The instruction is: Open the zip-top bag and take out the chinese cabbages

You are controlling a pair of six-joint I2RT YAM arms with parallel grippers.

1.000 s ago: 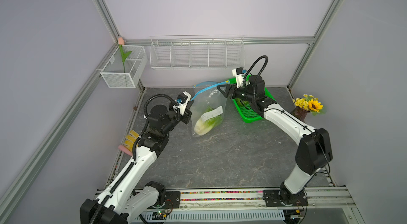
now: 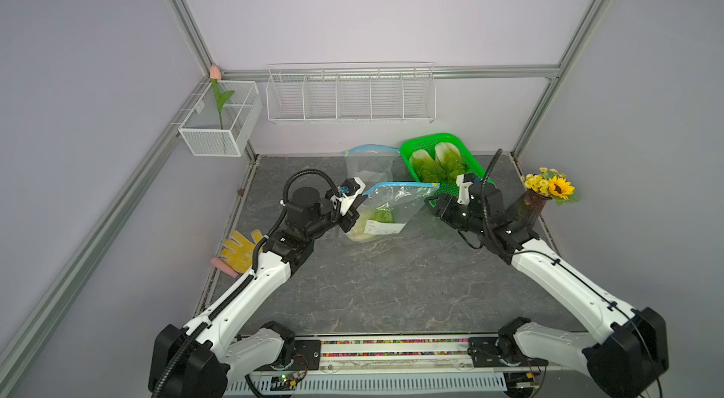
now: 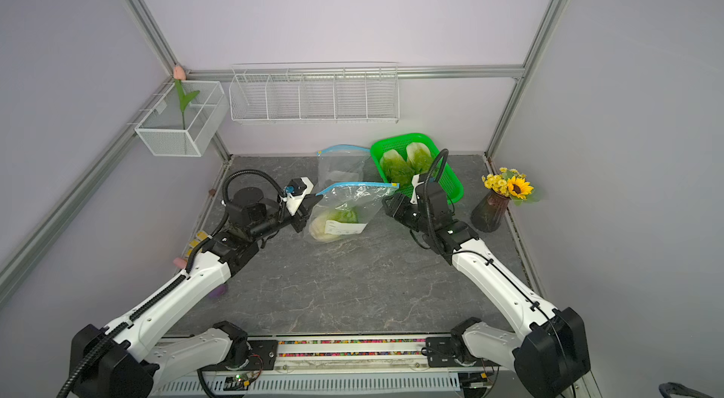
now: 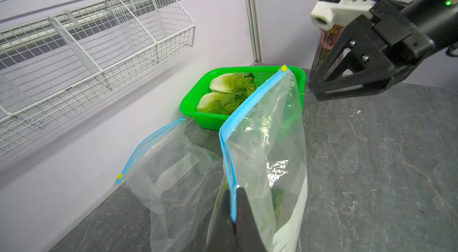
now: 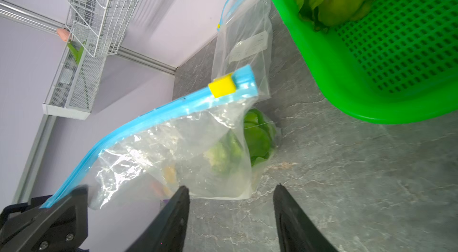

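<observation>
A clear zip bag (image 2: 399, 209) with blue top strip and yellow slider (image 5: 222, 86) holds a cabbage (image 3: 341, 217) in the middle. My left gripper is shut on the left end of its strip, holding it raised. My right gripper is apart from the slider end, fingers parted with nothing between them. A second bag (image 4: 169, 175), looking empty, lies behind. Two cabbages (image 4: 226, 85) sit in the green basket (image 5: 310, 61) at back right.
Wire racks (image 2: 350, 96) hang on the back and left walls. A flower vase (image 3: 490, 211) stands at the right, a yellow glove (image 2: 240, 251) at the left. The front of the table is clear.
My right gripper has moved down and right, away from the slider. My left gripper has moved slightly right with the bag's end, and the held bag has swung lower.
</observation>
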